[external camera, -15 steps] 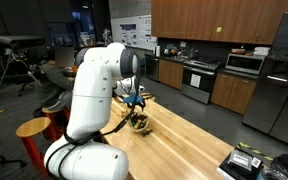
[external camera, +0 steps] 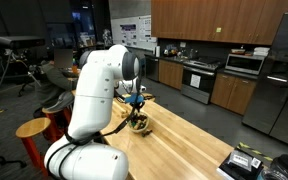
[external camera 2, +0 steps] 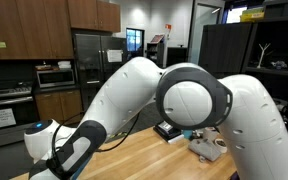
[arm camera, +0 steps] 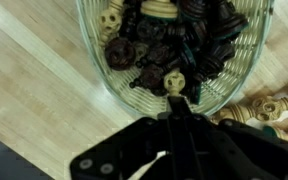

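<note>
A round woven basket [arm camera: 96, 62] full of dark and pale turned wooden chess pieces fills the top of the wrist view. My gripper reaches in over its near rim and is shut, with nothing visible between its fingers. Just beyond the fingertips lies a pale pawn [arm camera: 174, 82] among the dark pieces [arm camera: 152, 76]; whether they touch it I cannot tell. In exterior view 1 the basket [external camera: 139, 124] stands on the table below the black gripper. Exterior view 2 has the gripper hidden behind the arm.
Loose pale pieces [arm camera: 269, 107] lie on the table right of the basket in the wrist view. A dark device [external camera: 242, 163] sits near the front right edge in exterior view 1. Between it and the basket the wooden table [external camera: 179, 145] is bare.
</note>
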